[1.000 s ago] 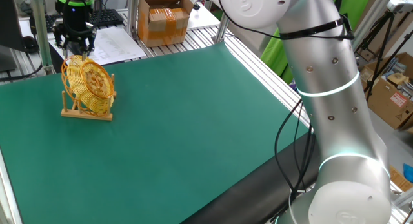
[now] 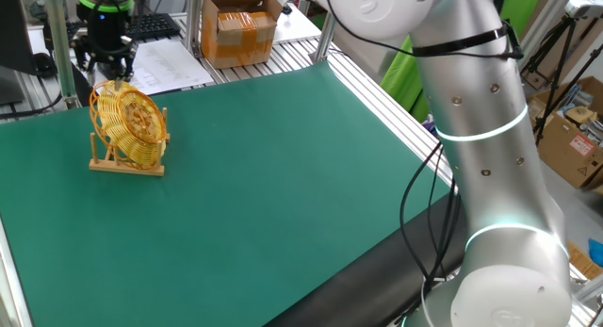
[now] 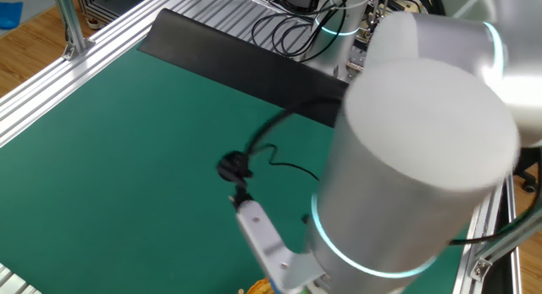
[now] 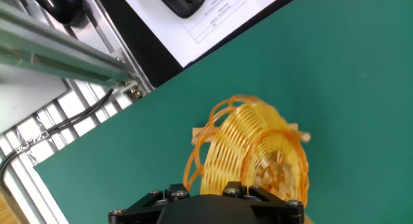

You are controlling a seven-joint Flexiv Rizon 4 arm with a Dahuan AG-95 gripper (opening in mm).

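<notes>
A yellow wicker basket [image 2: 130, 127] with an orange rim leans tilted on a small wooden stand [image 2: 127, 168] at the far left of the green table. My gripper [image 2: 117, 80] is directly above it, fingertips down at the basket's upper edge; whether they touch or pinch it is unclear. In the wrist view the basket [image 4: 248, 150] fills the lower middle, its opening turned to the right and an orange looped handle on its left. The black gripper body covers the bottom edge there, so the fingertips are hidden.
Behind the basket, papers [image 2: 165, 65] and a keyboard [image 2: 155, 25] lie beyond the table edge, near a metal post [image 2: 58, 44]. A cardboard box [image 2: 239, 31] stands farther back. The middle of the green table is bare.
My gripper has shifted slightly to the left in the exterior view, and the arm's links have swayed a little. The basket and its stand look unmoved.
</notes>
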